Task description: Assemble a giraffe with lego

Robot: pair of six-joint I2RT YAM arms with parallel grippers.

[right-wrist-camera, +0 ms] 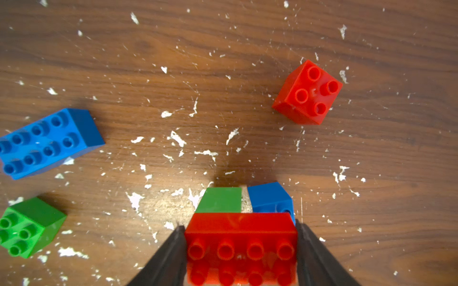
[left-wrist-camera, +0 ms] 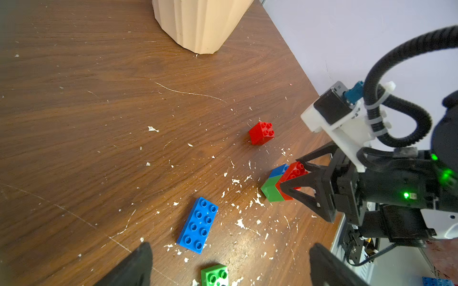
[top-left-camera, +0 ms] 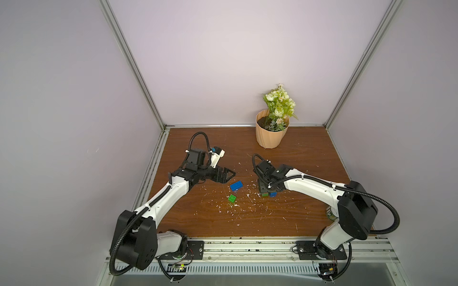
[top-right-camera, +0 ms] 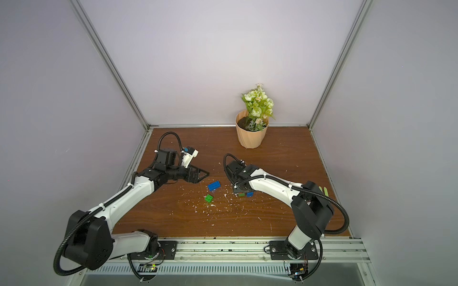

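Note:
My right gripper is shut on a long red brick (right-wrist-camera: pixel 241 220), whose two ends meet the fingers in the right wrist view. A green brick (right-wrist-camera: pixel 219 200) and a blue brick (right-wrist-camera: pixel 270 195) stand side by side on the table under it, a narrow gap between them. Whether the red brick's underside touches them cannot be told. My left gripper (top-left-camera: pixel 229 175) hangs open and empty over the left half of the table. Loose on the wood are a long blue brick (left-wrist-camera: pixel 198 225), a small green brick (right-wrist-camera: pixel 31 227) and a small red brick (right-wrist-camera: pixel 309 93).
A flower pot (top-left-camera: pixel 270 135) stands at the back of the table. White flakes litter the wood around the bricks. Bare table (top-left-camera: pixel 190 219) lies at the front left. A cylindrical object (top-left-camera: pixel 330 213) shows behind the right arm.

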